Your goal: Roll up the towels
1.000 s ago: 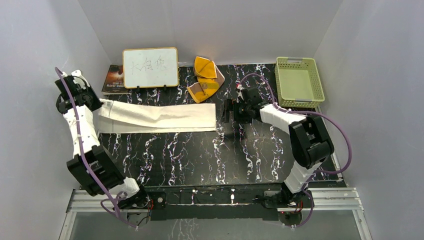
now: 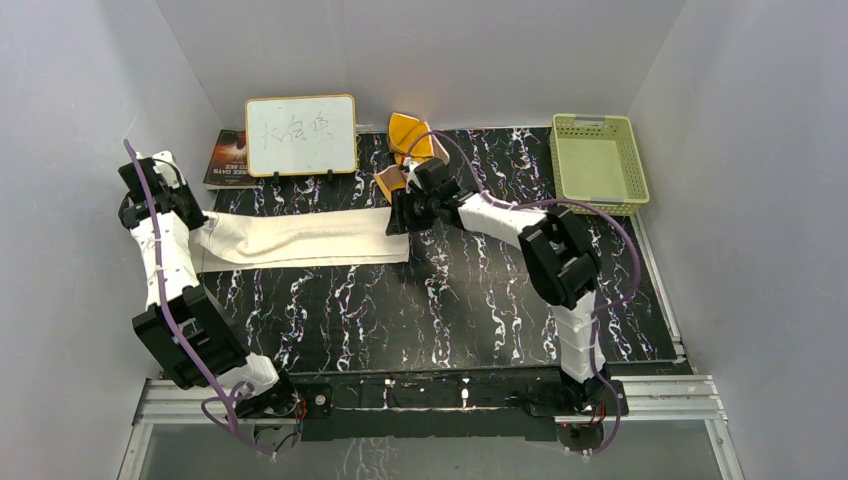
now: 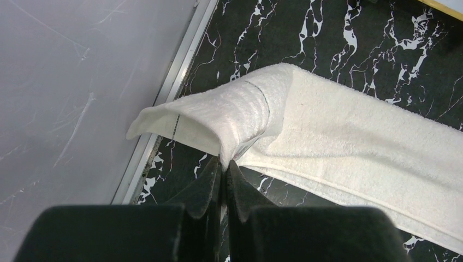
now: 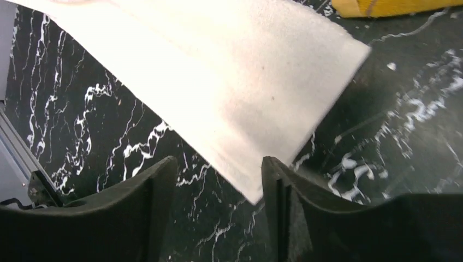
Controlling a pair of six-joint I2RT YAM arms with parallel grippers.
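A white towel [image 2: 310, 238] lies folded lengthwise across the left half of the dark table. Its left end [image 3: 240, 109] is bunched and lifted, pinched by my left gripper, which is shut on the cloth near the left wall. Over the towel's right end [image 4: 295, 82] hovers my right gripper, its fingers apart and the towel's near right corner [image 4: 254, 194] showing between and beyond them. Nothing is held there. A yellow and brown towel [image 2: 405, 130] lies at the back, partly hidden behind the right arm.
A green basket [image 2: 600, 165] stands at the back right. Behind the white towel are a whiteboard [image 2: 300, 135] and a dark book [image 2: 228, 160]. The table's front and middle right are clear, apart from the right arm.
The white towel's right end has shifted left over the last second. My right gripper has since moved left from beside the towel to its right end. The left gripper has shifted slightly right.
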